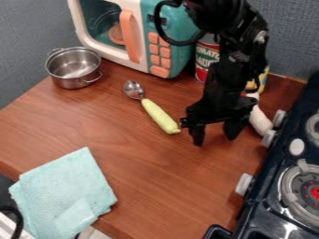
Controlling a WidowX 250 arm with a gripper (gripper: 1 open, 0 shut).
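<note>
My black gripper (214,128) hangs low over the wooden table at the right of centre, fingers pointing down and apart, with nothing visible between them. Just left of it lies a metal spoon (133,90) with a yellow handle. A white cylindrical object (259,121), partly hidden by the arm, lies to the gripper's right beside the stove.
A steel pot (74,65) stands at the back left, next to a toy microwave (106,28). A red can (204,61) is behind the arm. The toy stove (281,201) fills the right side; a pale cloth (62,191) lies front left.
</note>
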